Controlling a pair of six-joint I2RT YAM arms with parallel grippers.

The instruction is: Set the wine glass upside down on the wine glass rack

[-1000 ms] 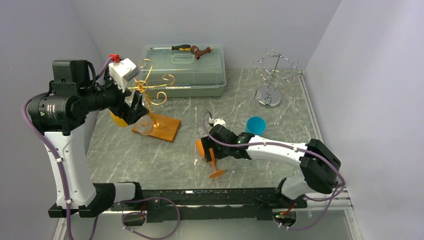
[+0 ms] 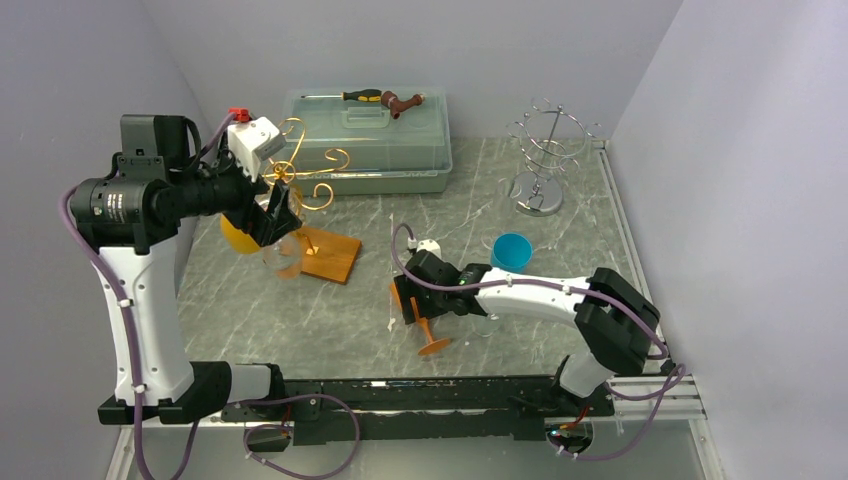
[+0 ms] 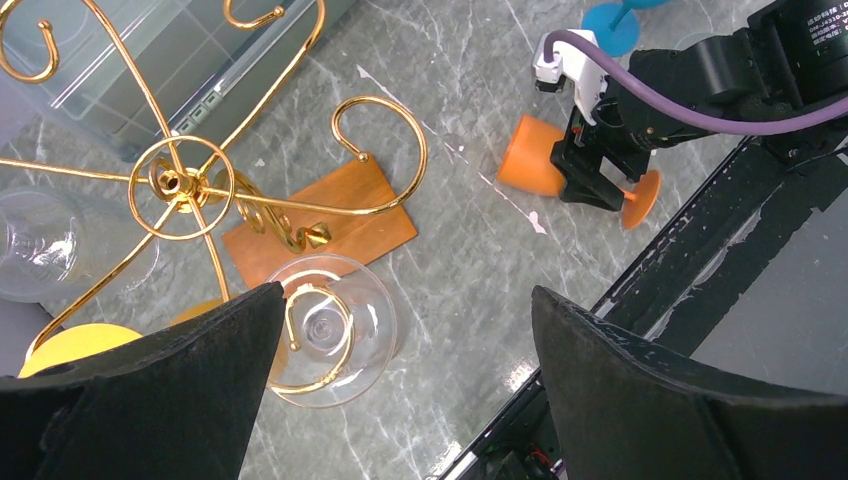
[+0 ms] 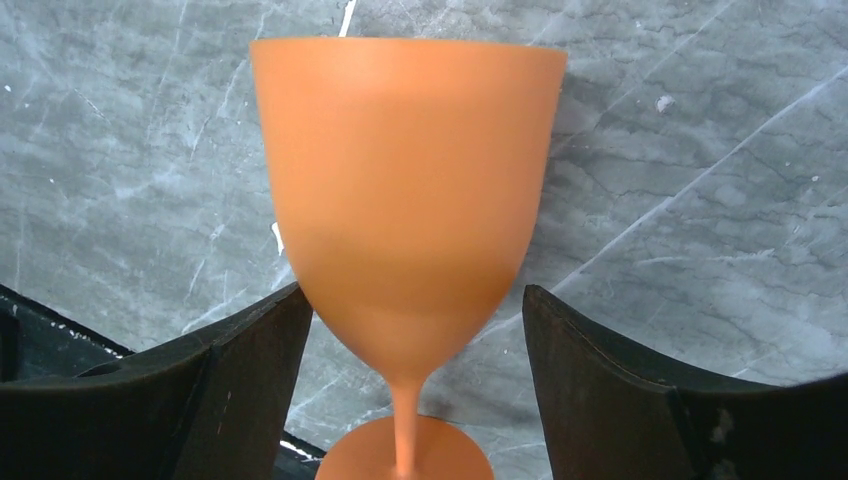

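An orange wine glass point(image 4: 410, 170) lies on its side on the grey marbled table; in the top view its foot point(image 2: 434, 347) points to the front. My right gripper point(image 2: 411, 300) straddles it, one finger on each side where the bowl narrows. In the right wrist view the right finger point(image 4: 570, 350) stands slightly apart from the glass; whether the left one touches cannot be told. The gold rack point(image 3: 340, 210) on its wooden base holds a clear glass point(image 3: 355, 375) and a yellow glass point(image 3: 85, 345). Above that rack my left gripper point(image 2: 274, 220) hangs open and empty.
A silver rack point(image 2: 540, 190) stands at the back right. A blue cup-shaped glass point(image 2: 511, 252) is just behind the right arm. At the back sits a green-grey box point(image 2: 375, 165) with a screwdriver point(image 2: 355, 96) on its lid. The table's front left is clear.
My right gripper has shifted slightly left and come in around the orange glass, which has hardly moved. The left arm has edged a little to the right, still open.
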